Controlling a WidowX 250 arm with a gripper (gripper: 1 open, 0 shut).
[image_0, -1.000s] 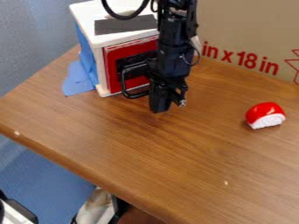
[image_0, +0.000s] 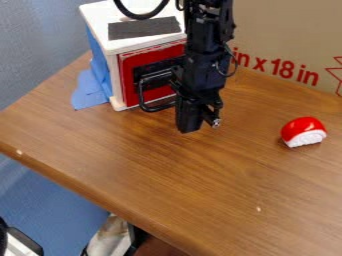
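My black gripper (image_0: 199, 115) hangs pointing down over the wooden table (image_0: 160, 180), in front of a white and red toy oven (image_0: 123, 42) with a dark door frame; whether the fingers are open or shut is unclear. A small red and white object (image_0: 303, 131) lies on the table to the right, apart from the gripper.
A blue cloth (image_0: 88, 91) lies left of the oven. A cardboard panel (image_0: 287, 40) with red print stands behind. The front and middle of the table are clear.
My gripper has shifted slightly to the right and down over the last second. The other objects look unmoved.
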